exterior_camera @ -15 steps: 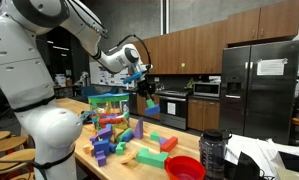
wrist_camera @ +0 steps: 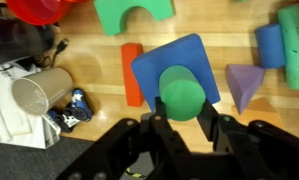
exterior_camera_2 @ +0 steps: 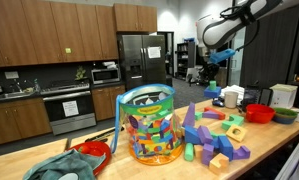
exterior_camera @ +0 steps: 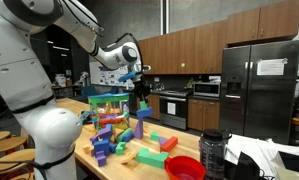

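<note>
My gripper (exterior_camera: 141, 90) points down above the table, shut on a green cylinder (wrist_camera: 181, 93). Right below the cylinder, a flat blue block (wrist_camera: 153, 72) shows in the wrist view. From exterior view 1 the blue block (exterior_camera: 150, 113) appears in the air with the cylinder, clear of the tabletop; how the two are joined is hidden. Exterior view 2 has the gripper (exterior_camera_2: 215, 78) small and high over the right part of the table.
Below lie a red block (wrist_camera: 132, 75), a purple triangular wedge (wrist_camera: 244, 82) and a green arch (wrist_camera: 129, 12). A red bowl (exterior_camera: 186, 168) and dark canister (exterior_camera: 212, 155) stand near the front. A colourful block container (exterior_camera_2: 152, 125) stands apart from the gripper.
The green cylinder and blue block seem to have turned slightly, the blue block now looking more level. The arm has shifted only a little.
</note>
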